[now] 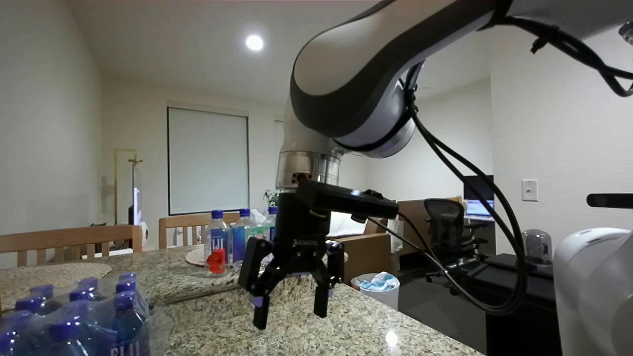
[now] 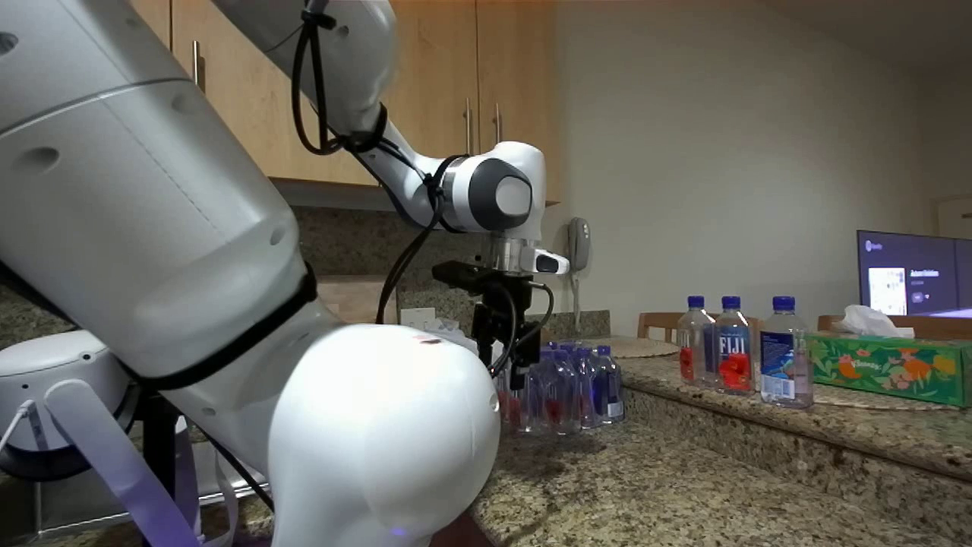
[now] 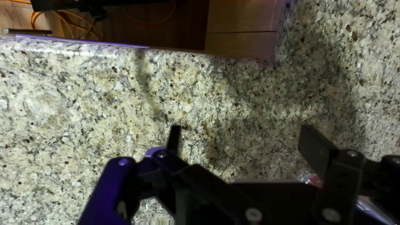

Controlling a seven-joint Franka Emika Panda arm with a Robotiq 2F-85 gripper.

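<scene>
My gripper [image 1: 291,319] points down over the granite counter [image 1: 219,326], its fingers wide apart with nothing between them. From the wrist view, bare speckled stone shows beneath the open gripper. A plastic-wrapped pack of blue-capped water bottles [image 1: 77,320] stands at the lower left of exterior view 1; in exterior view 2 the pack [image 2: 565,392] appears beyond the arm. Three single bottles stand on the raised ledge, among them one with a dark blue label [image 2: 781,355] and a FIJI bottle [image 2: 733,346]. A corner of clear wrap [image 3: 313,179] peeks out beside the gripper.
A green tissue box [image 2: 888,368] sits beside the bottles on the raised ledge [image 2: 875,447]. The counter's edge [image 3: 180,52] drops off to the floor. Open counter space [image 2: 638,492] lies in front of the pack. A bin [image 1: 380,290] stands beyond the counter.
</scene>
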